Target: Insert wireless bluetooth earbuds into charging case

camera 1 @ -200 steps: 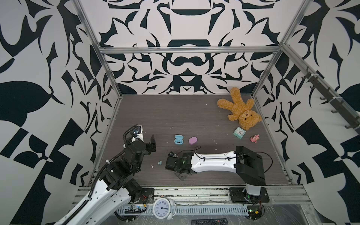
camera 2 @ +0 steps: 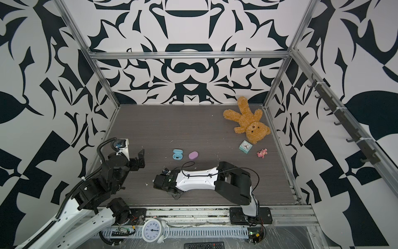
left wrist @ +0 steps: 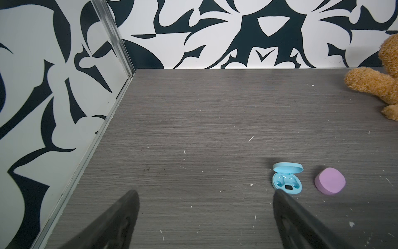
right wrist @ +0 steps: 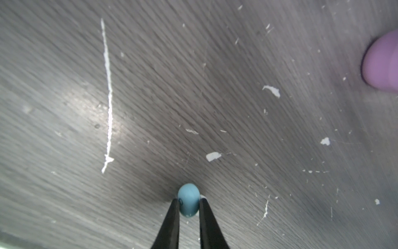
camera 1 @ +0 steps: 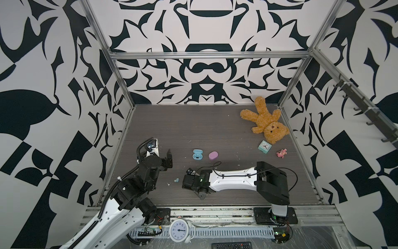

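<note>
In the right wrist view, a small light-blue earbud [right wrist: 189, 200] sits between the tips of my right gripper, which is shut on it low over the wood. A small bluish piece [camera 1: 176, 180] shows just left of that gripper in the top left view; I cannot tell whether it is the same earbud. The blue charging case [left wrist: 286, 182] rests with its lid up, and its two earbud hollows look empty from the left wrist. Well left of the case, my left gripper stands open and empty, its fingers wide apart.
Right beside the case lies a purple round object [left wrist: 330, 181]. Farther right are a teddy bear [camera 1: 267, 122], a teal box clock [camera 1: 264, 146] and a pink toy [camera 1: 281, 153]. Bare table spreads across the back left and middle.
The right arm has shifted very slightly to the left. The left arm, the case and the other objects stay where they were.
</note>
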